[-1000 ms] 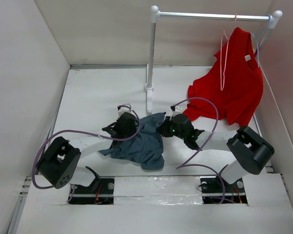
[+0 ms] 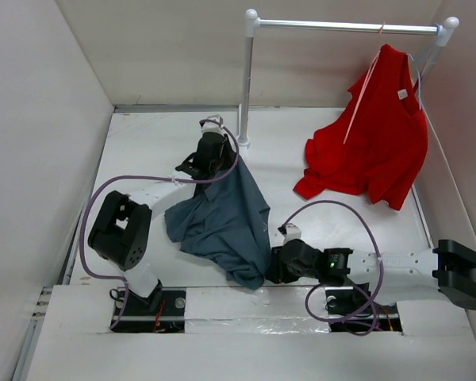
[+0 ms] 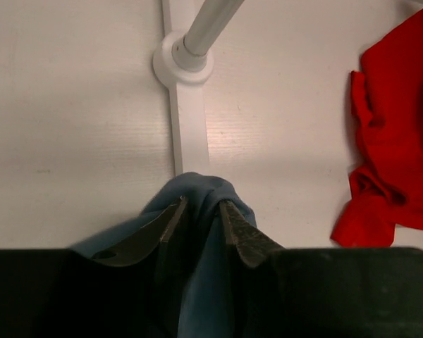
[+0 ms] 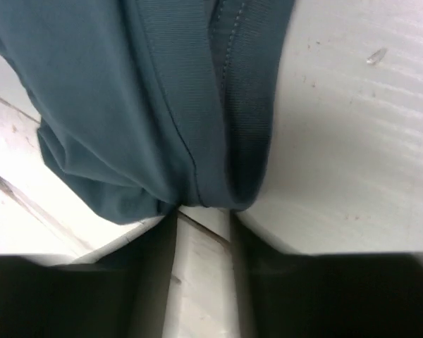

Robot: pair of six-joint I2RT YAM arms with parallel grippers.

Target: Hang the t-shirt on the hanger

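A dark teal T-shirt (image 2: 226, 222) lies stretched from the rack's left post toward the table's front edge. My left gripper is at its upper end near the post base, teal cloth between and above its fingers; how tightly they close cannot be told. My right gripper is at the lower corner by the front edge, its blurred fingers apart just below a folded edge of the cloth.
A white rail rack (image 2: 349, 25) stands at the back, with a red garment (image 2: 365, 135) draped at the right beside pink and blue hangers. Bare table shows left and right of the T-shirt.
My left gripper has moved up toward the rack post with the cloth, and my right gripper down to the front edge. The T-shirt is now more elongated front to back.
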